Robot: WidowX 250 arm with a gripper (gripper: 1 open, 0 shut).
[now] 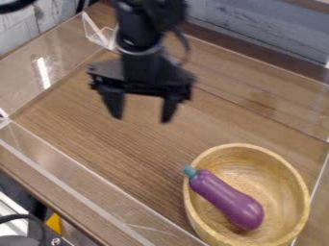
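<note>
My gripper (139, 108) is a dark body in the upper middle of the camera view, blurred, with its two fingers spread open and nothing between them. A purple eggplant (229, 198) with a green tip lies in a yellow bowl (294, 176) at the lower right, below and right of the gripper.
Bare wooden table (90, 163) fills the middle and left. Walls of the enclosure line the back and the left side. Dark cables show at the lower left corner.
</note>
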